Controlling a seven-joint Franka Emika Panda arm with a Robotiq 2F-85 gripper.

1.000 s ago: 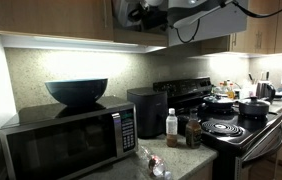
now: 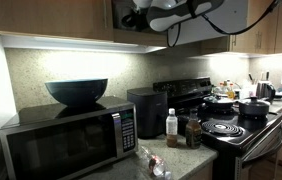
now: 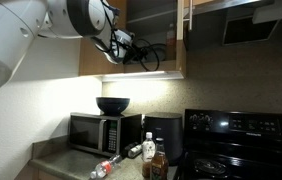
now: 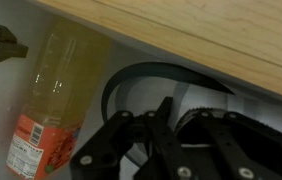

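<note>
In the wrist view a round object with a dark rim (image 4: 146, 70) lies under my gripper, beside a pale wooden edge. My gripper appears shut on this round thing, though the fingers hide much of the contact. Its inside looks grey, and what it is I cannot make out. Exterior view 2 has the gripper (image 3: 131, 48) high up at the open upper cabinet, a dark curved outline (image 3: 153, 57) just beside it. From exterior view 1 the gripper (image 2: 135, 18) shows at the cabinet's lower edge, its fingers too small to read.
A bottle of yellowish liquid with an orange label (image 4: 43, 140) stands close by the gripper, near a metal hinge (image 4: 1, 43). Below are a microwave (image 2: 66, 142) with a dark bowl (image 2: 77, 92) on top, counter bottles (image 2: 172, 127) and a stove (image 2: 243, 128).
In exterior view 1 the white arm has shifted and changed its angle near the upper cabinet, the gripper now lying farther left. The counter objects have stayed put.
</note>
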